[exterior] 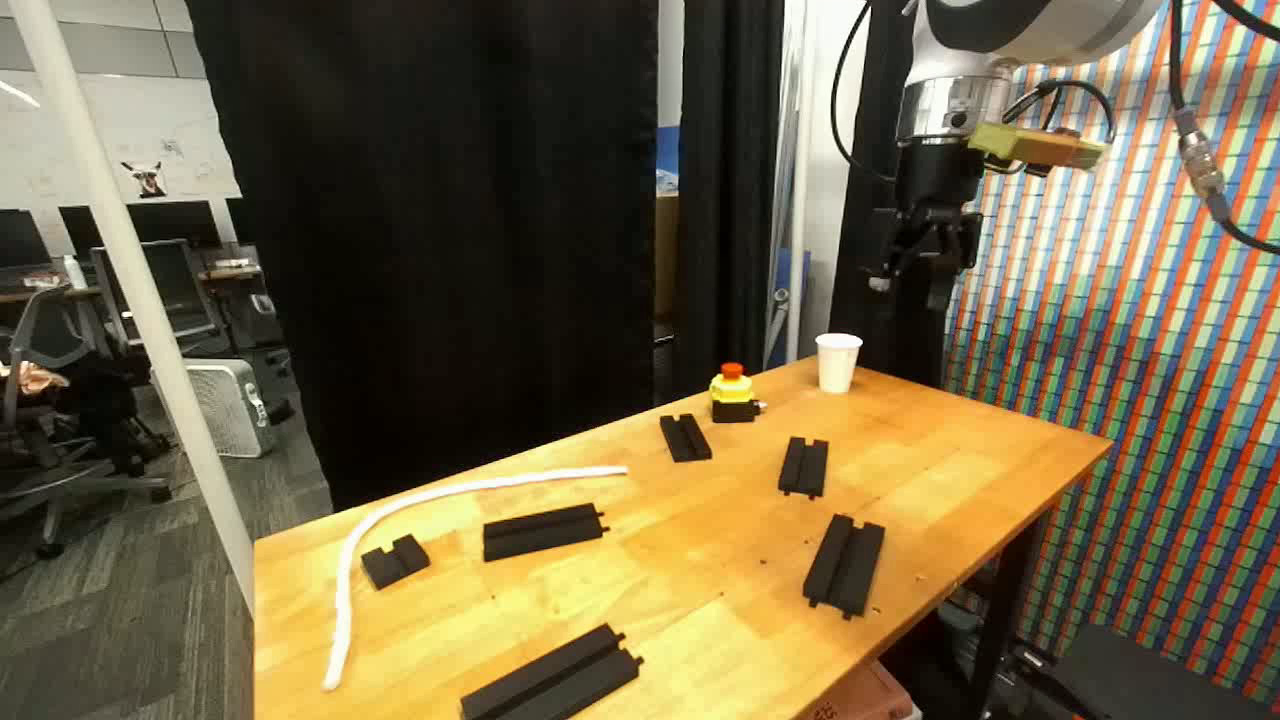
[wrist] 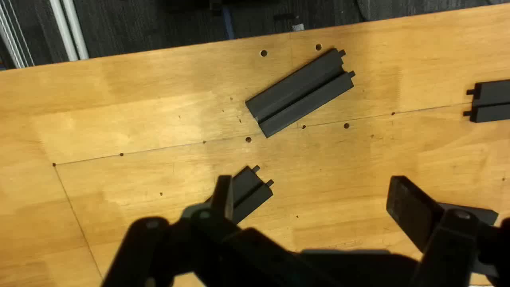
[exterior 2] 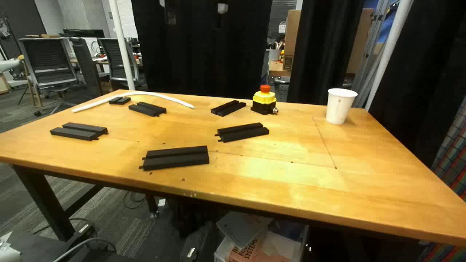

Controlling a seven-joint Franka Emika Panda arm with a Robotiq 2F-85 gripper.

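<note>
My gripper stands open in the wrist view, with bare tabletop and several black pieces visible past its fingers. In exterior view 1 the gripper point(exterior: 918, 282) hangs high above the table's right end, clear of everything. Several black grooved pieces lie apart on the wooden table: a long one point(exterior: 845, 565) and a shorter one point(exterior: 804, 467) on the right, one point(exterior: 686, 438) near the back, others point(exterior: 543, 532) to the left, plus a small block point(exterior: 396, 560). A white flexible tube point(exterior: 480, 485) curves along the back left.
A white paper cup point(exterior 2: 340, 107) stands upright at the table's back right. Beside the back edge sits a yellow emergency-stop button point(exterior 2: 264, 100) with a red top. Bare wood point(exterior 2: 367, 187) covers the table's right front. A black curtain hangs behind.
</note>
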